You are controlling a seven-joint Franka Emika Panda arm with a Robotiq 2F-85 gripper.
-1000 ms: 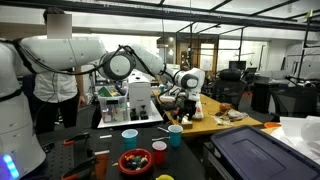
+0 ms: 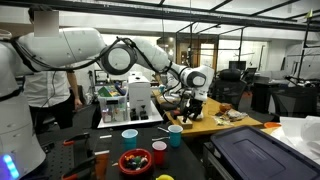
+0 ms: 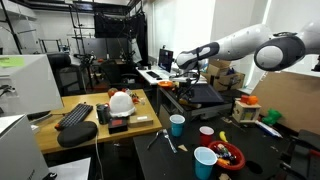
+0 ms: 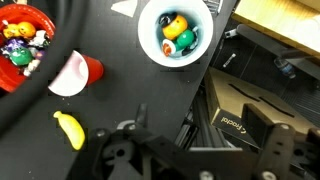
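Note:
In the wrist view my gripper stands open at the bottom, its dark fingers wide apart with nothing between them. Ahead of it sits a cup [image 4: 145, 40] with a pale inside, holding small orange, yellow and green things. A red cup [image 4: 78, 74] is to its left, beside a red bowl [image 4: 48, 27] of colourful toys. A yellow piece [image 4: 69, 130] lies on the dark table below them. From outside, two blue cups [image 2: 130, 139] [image 2: 175, 136] flank the red cup [image 2: 159, 152]. The gripper [image 2: 187, 117] hangs above and beyond them.
A dark lidded bin [image 2: 265, 155] stands at the right. Behind the cups is a wooden desk [image 2: 228, 122] with several items on it. A clear container [image 2: 113, 107] sits at the back left. In the wrist view a brown box [image 4: 240, 100] lies right of the dark table.
The arm has shifted a little, with the wrist and gripper now slightly farther to the right in exterior view 1. The cups and bowl look unmoved.

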